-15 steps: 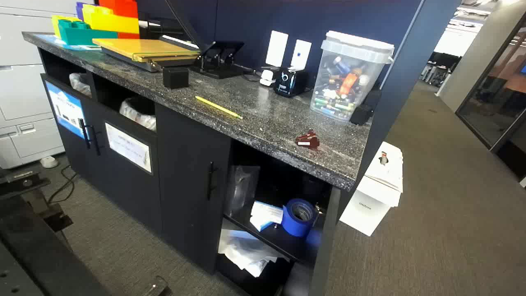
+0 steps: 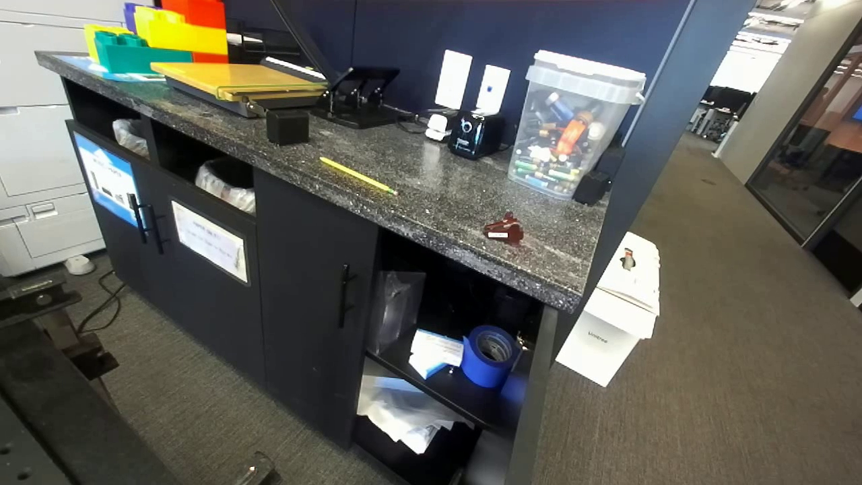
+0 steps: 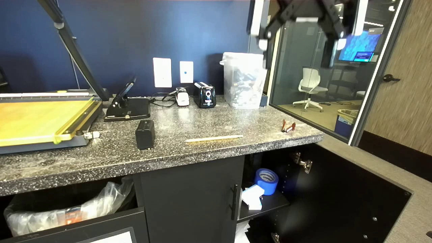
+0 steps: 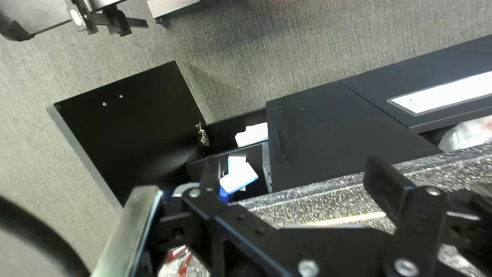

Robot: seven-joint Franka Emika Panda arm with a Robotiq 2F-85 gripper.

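Observation:
At the top of the second exterior view my gripper (image 3: 298, 56) hangs above the countertop, its fingers wide apart and nothing between them. The wrist view also shows the gripper open, looking down past the counter's edge. On the granite counter (image 2: 452, 194) lie a yellow pencil (image 3: 213, 139) and, near the right end, a dark red clip-like object (image 2: 504, 230). Below, a cabinet door (image 3: 348, 194) stands swung open. On its shelf are a blue roll of tape (image 2: 489, 356) and white-and-blue boxes (image 3: 252, 197).
A clear bucket of batteries (image 2: 566, 125), a black pencil sharpener (image 3: 205, 95), a black block (image 3: 144, 134) and a yellow paper cutter (image 3: 44, 117) occupy the counter. A white box (image 2: 610, 315) stands on the floor beyond it. The counter's middle is mostly clear.

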